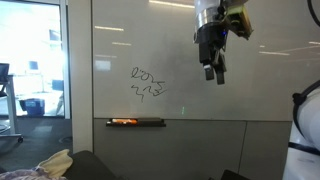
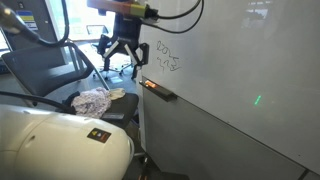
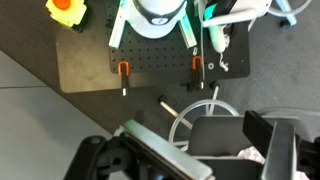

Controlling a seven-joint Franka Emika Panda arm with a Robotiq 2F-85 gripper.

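Note:
My gripper (image 1: 214, 74) hangs in the air in front of the whiteboard (image 1: 180, 95), right of some black scribbles (image 1: 146, 84). Its two fingers stand apart with nothing visible between them, and they point down. From the other side, exterior view 2 has the gripper (image 2: 122, 62) up high at the left, overlapping the board's far end. Large dark fingers (image 3: 165, 150) fill the bottom of the wrist view. On the board's lower edge sits a small ledge (image 1: 136, 122) with orange and dark items, too small to make out.
A crumpled cloth (image 2: 95, 102) lies on a dark chair seat by the board. Below the camera, the wrist view shows a perforated metal base plate (image 3: 150, 62), cables and a yellow device with a red button (image 3: 63, 8). Open air surrounds the gripper.

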